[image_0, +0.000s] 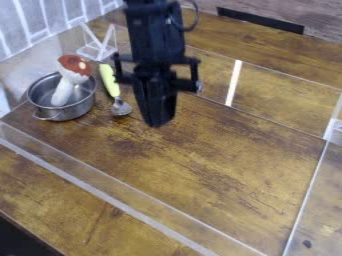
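Note:
My black gripper (160, 108) hangs blurred over the middle-left of the wooden table, to the right of a steel pot. Whether anything is between its fingers is too blurred to see. The steel pot (54, 100) sits at the left with a white item topped in red-brown (72, 68) in it. A utensil with a pale yellow-green handle (108, 80) and a metal head stands or lies just right of the pot, partly behind my gripper.
The wooden table (227, 190) is clear in the front and right. A clear panel edge runs along the right side. A clear rack-like object (98, 42) is at the back left.

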